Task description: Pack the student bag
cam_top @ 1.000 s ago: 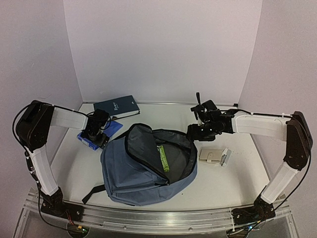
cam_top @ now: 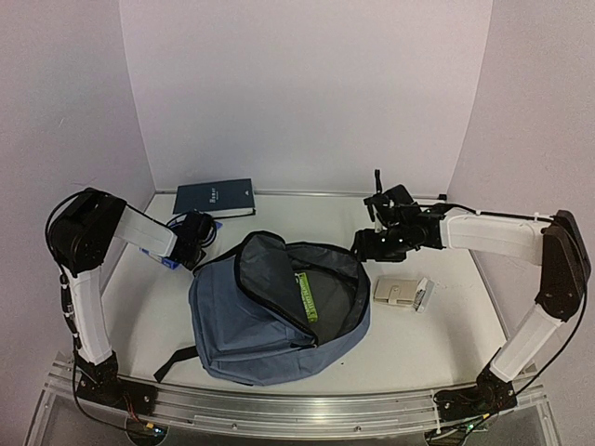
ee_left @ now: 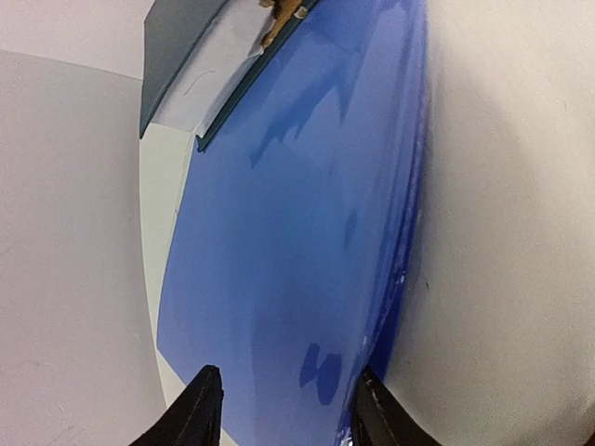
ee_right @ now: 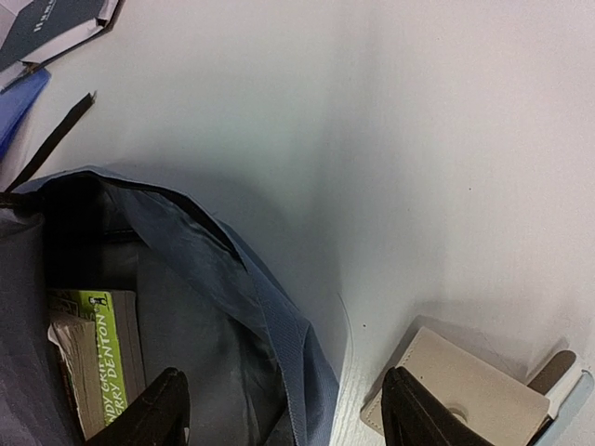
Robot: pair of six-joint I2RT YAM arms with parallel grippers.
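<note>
A blue-grey backpack (cam_top: pixel 265 339) lies open at the front centre, with a book with a green spine (cam_top: pixel 306 297) inside it. In the left wrist view, a flat blue book or folder (ee_left: pixel 279 251) fills much of the picture. My left gripper is over it, fingers apart, the right finger (ee_left: pixel 367 409) close by its long edge; contact cannot be judged. A dark hardcover book (cam_top: pixel 214 197) touches or overlaps the blue one's far end. My right gripper stands open above the backpack's right rim, with nothing held.
A beige wallet-like case (cam_top: pixel 395 292) lies right of the backpack, and slim items (ee_right: pixel 558 386) show beside it. A loose strap (cam_top: pixel 175 362) trails at the bag's left front. Bare table (cam_top: pixel 316 218) lies behind the bag.
The left gripper has shifted slightly right. The blue item has slid a little left and away from the front, and the dark book has turned slightly. The right arm and backpack look nearly unchanged.
</note>
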